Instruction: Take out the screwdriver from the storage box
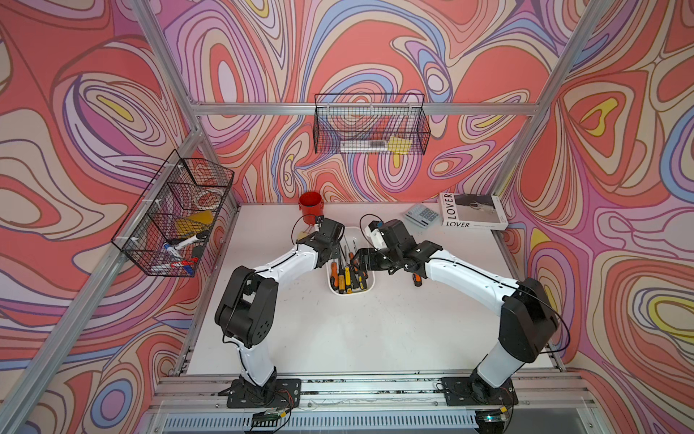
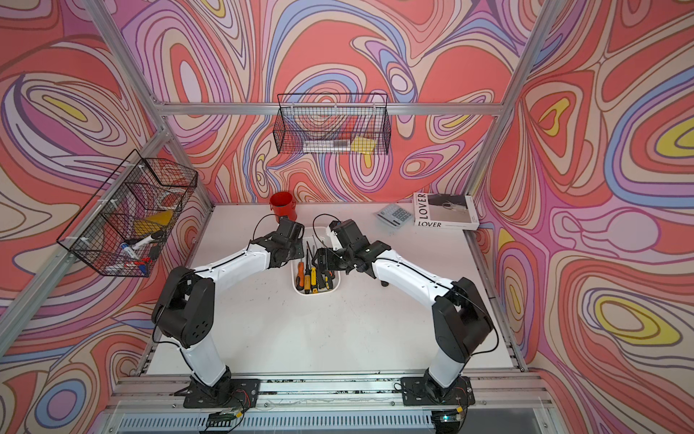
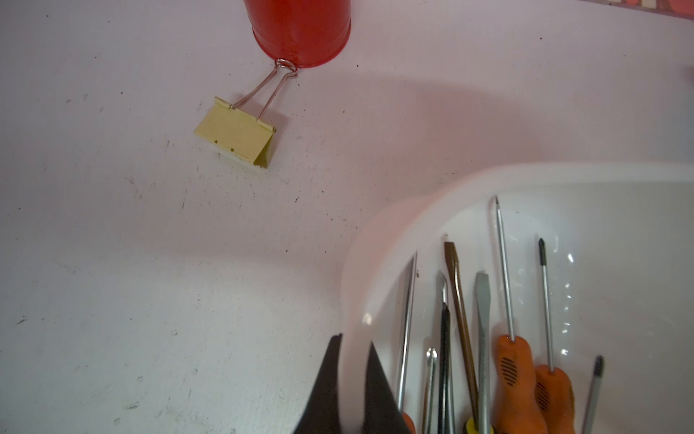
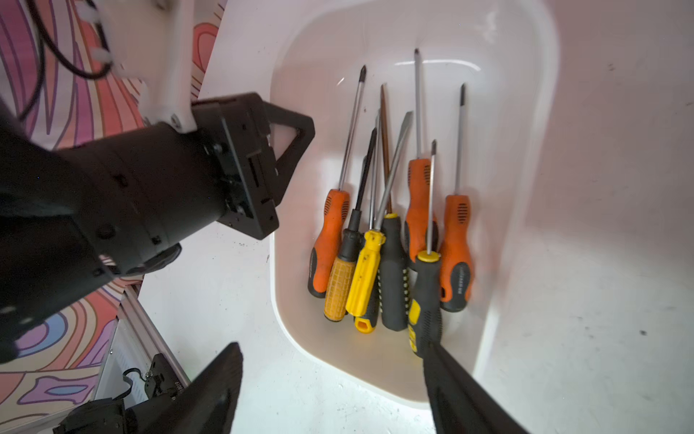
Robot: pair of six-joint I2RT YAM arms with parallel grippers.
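The white storage box (image 4: 531, 162) holds several screwdrivers, with orange, yellow and black handles. Pinched on its left rim, in the left wrist view, is my left gripper, shut with the thin wall between its fingers. My right gripper is open and empty over the front of the box. Its right fingertip appears close to the black-and-yellow-handled screwdriver (image 4: 425, 300). An orange screwdriver (image 4: 455, 249) lies along the right wall, and a yellow one (image 4: 366, 271) rests near the middle. One orange-and-black screwdriver (image 1: 418, 280) is on the table right of the box, partly hidden by my right arm.
A red bucket (image 1: 311, 204) stands behind the box, with a yellow binder clip (image 3: 235, 132) beside it. A calculator (image 1: 423, 217) and a book (image 1: 473, 211) sit at the back right. The front of the table is clear.
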